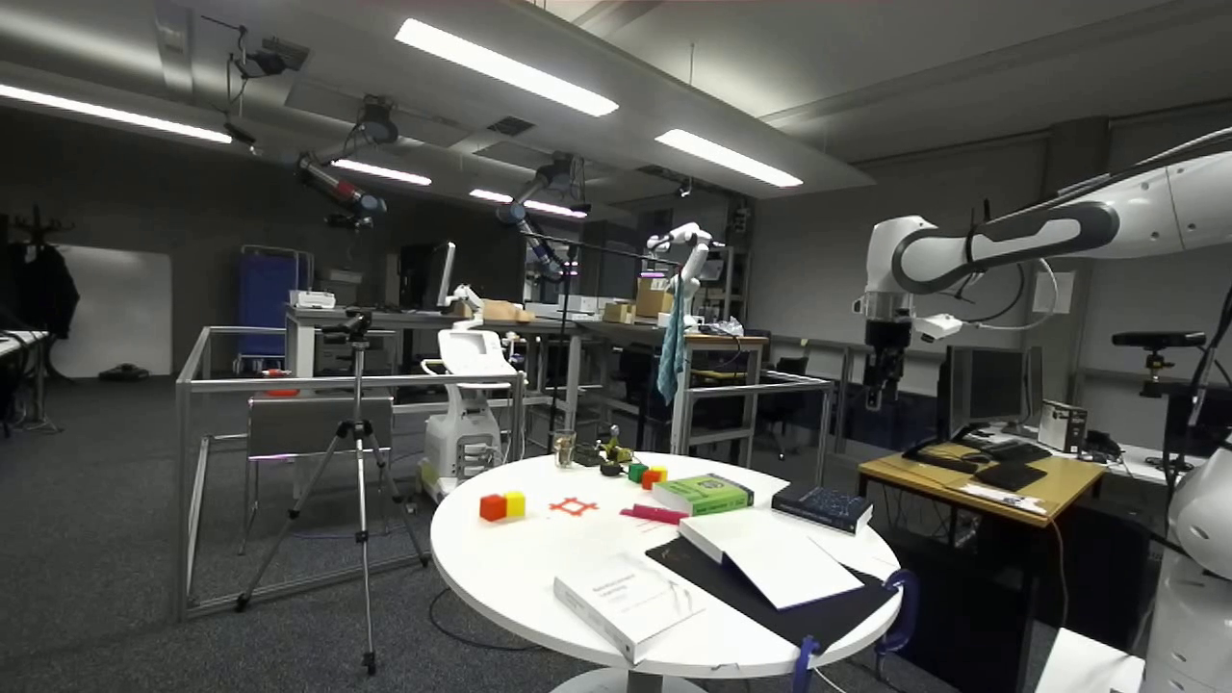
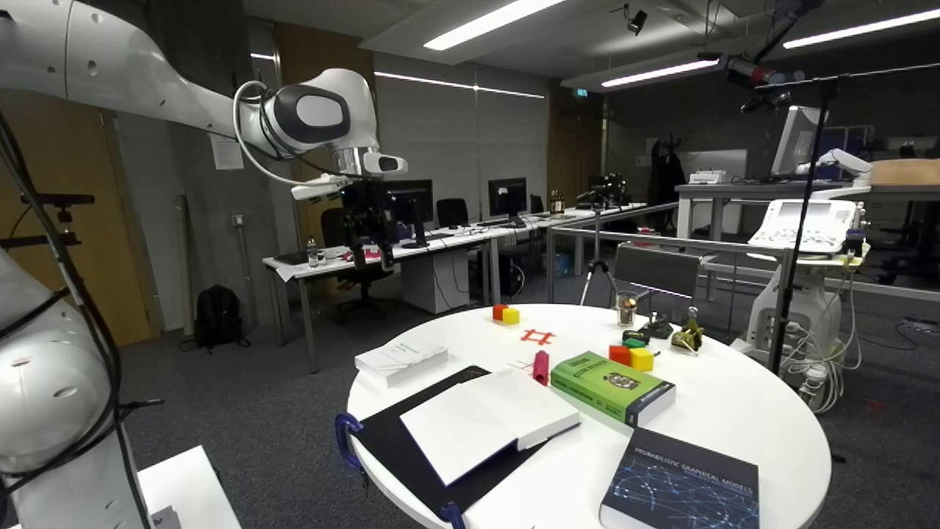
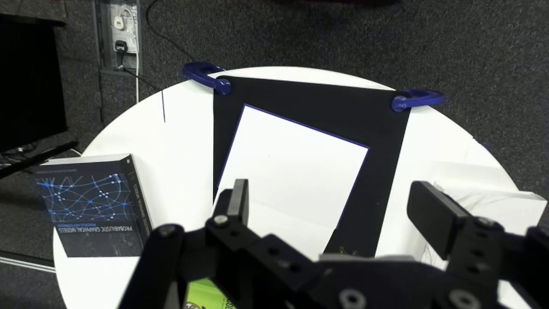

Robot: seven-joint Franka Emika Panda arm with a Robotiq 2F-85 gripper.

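Note:
High above the table, my gripper stands open; its two fingers are wide apart with nothing between them. Exterior view 2 shows the gripper (image 2: 372,258) in the air, well clear of the tabletop. Below it, in the wrist view, an open book with a blank white page (image 3: 296,165) lies on a black mat (image 3: 383,170). The green book (image 2: 608,383) and a dark blue book (image 2: 683,480) rest nearby. A white book (image 2: 401,360) lies on the mat's other side. In the wrist view my fingers partly cover the green book and the white one.
Two blue clamps (image 3: 203,74) hold the mat at the table edge. Red and yellow blocks (image 1: 493,507), a red lattice piece (image 1: 573,506), a pink-red object (image 2: 541,366) and a glass (image 2: 626,310) stand farther across. Bare white tabletop (image 1: 520,566) remains around them.

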